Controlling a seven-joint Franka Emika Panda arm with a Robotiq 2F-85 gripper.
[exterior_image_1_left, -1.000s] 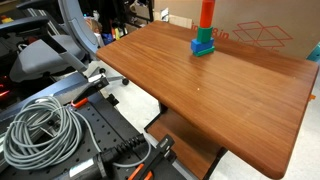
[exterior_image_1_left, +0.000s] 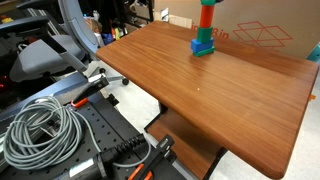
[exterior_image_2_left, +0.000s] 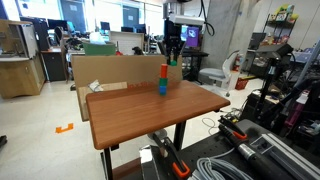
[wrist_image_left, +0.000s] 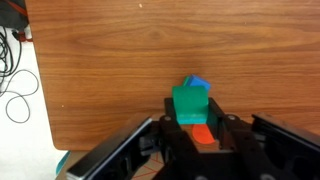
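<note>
A green block (wrist_image_left: 190, 102) is between the fingers of my gripper, which is shut on it. In exterior view 1, the lower end of a green block (exterior_image_1_left: 208, 2) shows at the top edge, just over the red block (exterior_image_1_left: 207, 17). That red one tops a stack with a green block (exterior_image_1_left: 204, 35) and a blue base (exterior_image_1_left: 202, 47). From the wrist, the red top and a blue corner (wrist_image_left: 197, 82) peek out around the held block. Exterior view 2 has my gripper (exterior_image_2_left: 175, 58) above and to the right of the stack. Contact between held block and stack cannot be told.
The brown wooden table (exterior_image_1_left: 180, 85) is bare around the stack. A cardboard panel (exterior_image_2_left: 115, 72) stands along its far side. Coiled grey cable (exterior_image_1_left: 42, 135) lies off the table, beside a dark rail (exterior_image_1_left: 110, 130).
A green block has come into exterior view 1 from above, over the red block. The stack and table look the same.
</note>
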